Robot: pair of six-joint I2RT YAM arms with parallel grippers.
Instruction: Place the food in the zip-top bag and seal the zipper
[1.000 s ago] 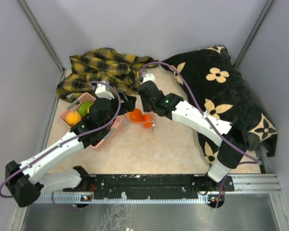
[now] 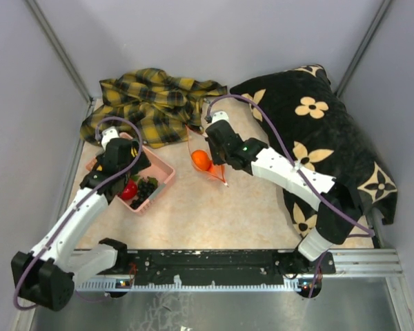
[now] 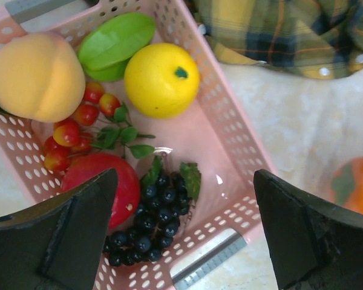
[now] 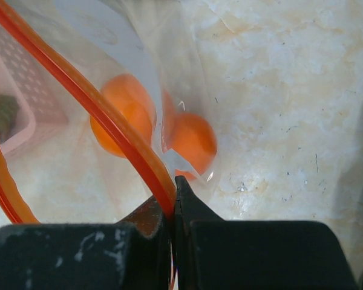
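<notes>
My left gripper is open above the pink basket point(image 3: 230, 115), nothing between its fingers. Below it, the basket holds black grapes point(image 3: 148, 226), a red fruit point(image 3: 118, 187), red berries point(image 3: 66, 136), a yellow fruit point(image 3: 161, 80), a peach point(image 3: 36, 77) and a green pod-like piece point(image 3: 118, 42). The clear zip top bag point(image 4: 169, 78) has an orange zipper edge; my right gripper is shut on that edge. The bag's mouth gapes. Inside lie two orange round foods, one point(image 4: 124, 115) beside the other point(image 4: 196, 142).
Behind the basket lies a yellow-and-black checked cloth point(image 2: 148, 103). A black cushion with flowers point(image 2: 317, 131) fills the right side. The table front point(image 2: 193, 221) between the arms is bare.
The left arm has swung left, away from the bag and over the basket. My right gripper has shifted slightly right with the bag edge, and the bag's mouth shows wider from above.
</notes>
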